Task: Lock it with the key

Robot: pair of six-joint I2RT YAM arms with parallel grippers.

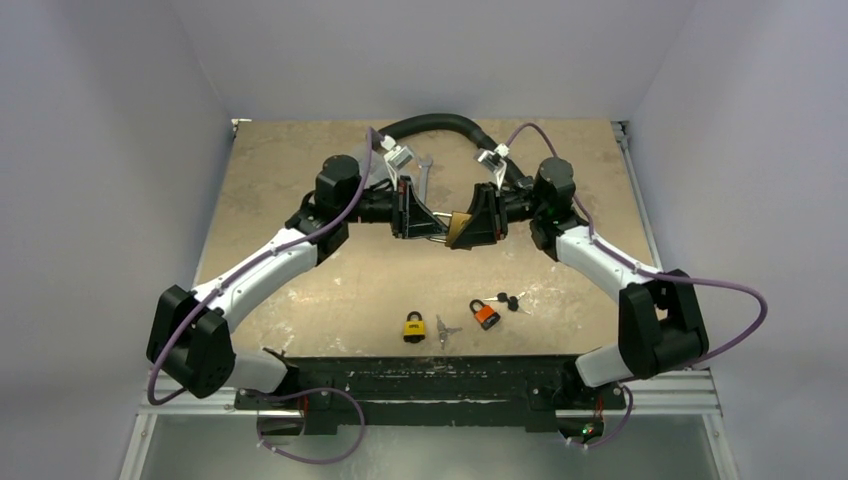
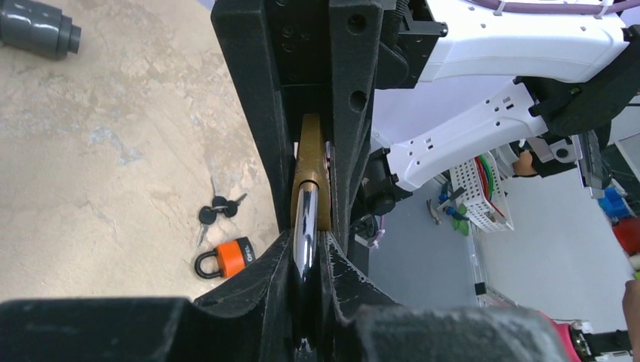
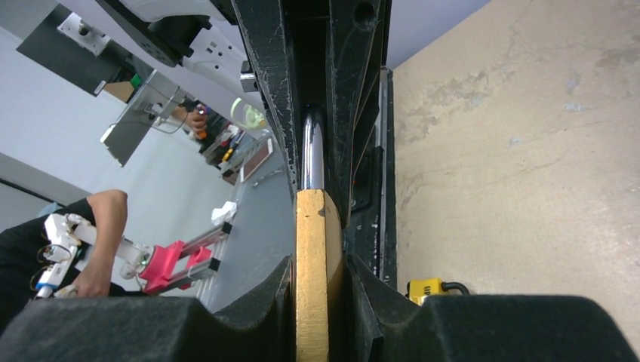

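A brass padlock [image 1: 459, 231] is held in the air over the middle of the board, between the two arms. My left gripper [image 1: 441, 234] is shut on its steel shackle [image 2: 306, 226], which runs between the black fingers in the left wrist view. On the brass body [image 3: 312, 264], my right gripper [image 1: 462, 236] is shut from the other side. The two grippers face each other closely. Several keys [image 1: 445, 331] lie beside a yellow padlock [image 1: 414, 328], and black-headed keys [image 1: 509, 300] lie by an orange padlock [image 1: 484, 314]. No key shows in the held lock.
At the back of the board lies a thick black hose [image 1: 437, 122]; a wrench [image 1: 424, 180] is near it. Grey walls enclose the back and sides. The board's left and right stretches are clear.
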